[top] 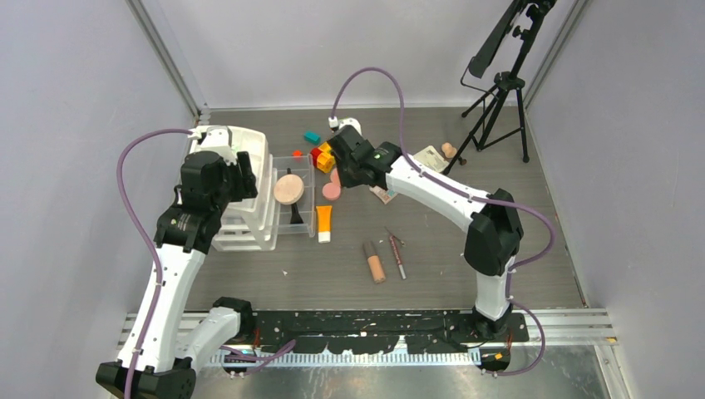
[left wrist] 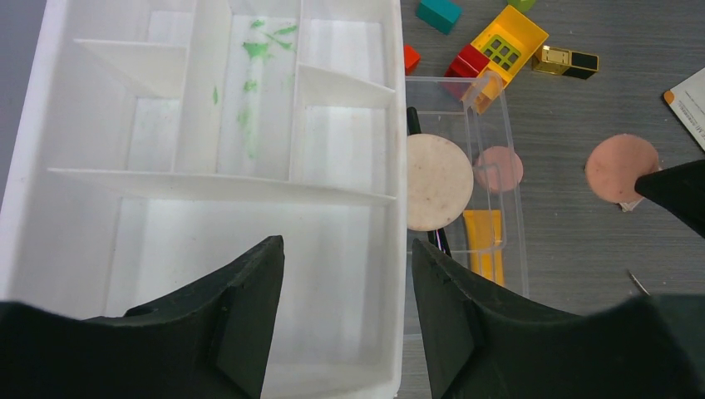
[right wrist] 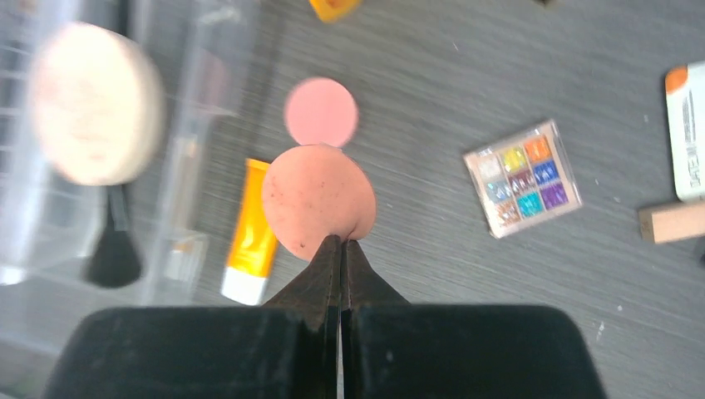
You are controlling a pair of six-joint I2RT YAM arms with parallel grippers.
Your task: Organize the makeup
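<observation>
In the right wrist view, my right gripper is shut on the edge of a thin peach sponge puff [right wrist: 316, 199], held above the table. A pink round puff [right wrist: 321, 112] lies below and beyond it, beside the clear drawer [top: 308, 162]. That drawer holds a large beige puff [top: 289, 189] and a black brush [top: 296, 218]. An orange tube [top: 323, 223] rests along the drawer's right side. Over the white organizer [left wrist: 195, 184], my left gripper stands open and empty.
Toy blocks, a yellow piece [left wrist: 520, 37] among them, lie behind the drawer. An eyeshadow palette [right wrist: 524, 179] sits to the right. Nearer the front are a foundation bottle [top: 374, 262] and a pencil [top: 397, 256]. A tripod [top: 507, 83] occupies the back right; the front right is clear.
</observation>
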